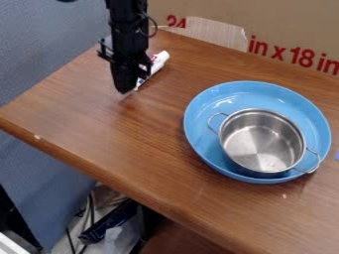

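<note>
My black gripper (130, 77) is low over the back left of the wooden table (119, 139), at a white tube-like object (158, 63) that lies there, partly hidden behind it. Whether the fingers are open or shut on it I cannot tell. A steel pot (263, 141) with two handles stands in a blue plate (209, 104) on the right.
A cardboard box (284, 25) with red print is behind the table. The table's left edge drops to a cluttered floor. The middle and front of the table are clear.
</note>
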